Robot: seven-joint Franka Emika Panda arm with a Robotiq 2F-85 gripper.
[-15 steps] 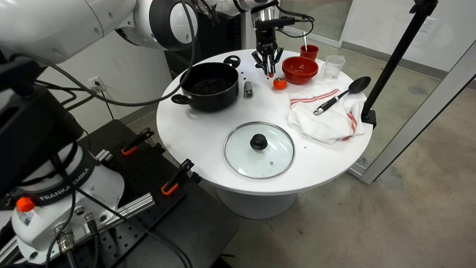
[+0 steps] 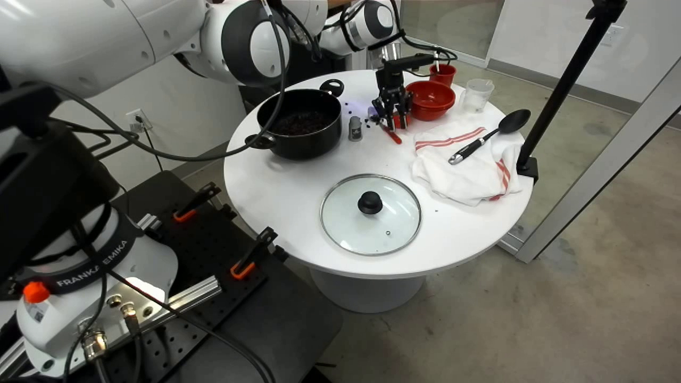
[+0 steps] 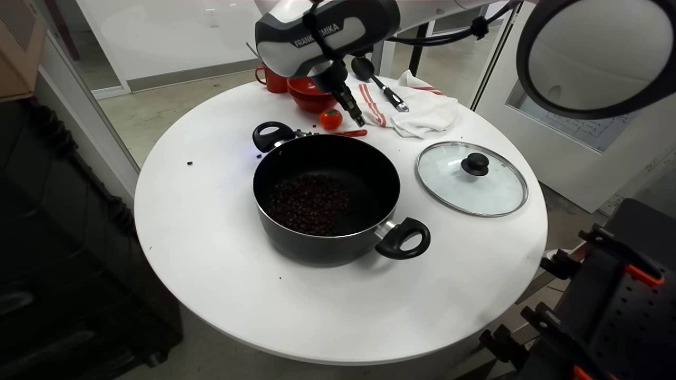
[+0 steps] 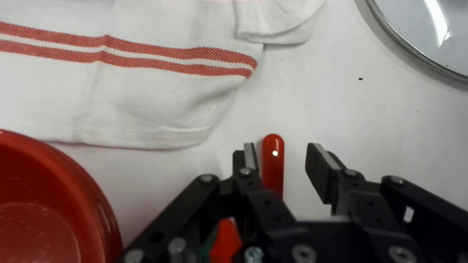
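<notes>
A red handle (image 4: pixel 272 168) with a rounded end lies between the fingers of my gripper in the wrist view, close beside the left finger. A clear gap separates it from the right finger, so the fingers stand partly open. In exterior view 1 the gripper (image 2: pixel 397 126) is low at the table's far side, and the red handle (image 2: pixel 391 134) extends from beneath it. Exterior view 2 has the handle (image 3: pixel 353 133) just behind the pot's rim; the pot hides part of what joins it. A tomato (image 3: pixel 330 119) sits beside the gripper.
A red bowl stands close to the gripper. Nearby are a black pot (image 2: pixel 300 124) of dark beans, a small grey shaker (image 2: pixel 355 128) and a striped towel (image 2: pixel 469 175) bearing a black spoon (image 2: pixel 491 135). A glass lid (image 2: pixel 371 223) occupies the table's front.
My gripper has moved lower and towards the towel side, now partly covering the tomato. The red handle shows at full slant under it, where before only a red tip showed at the fingers.
</notes>
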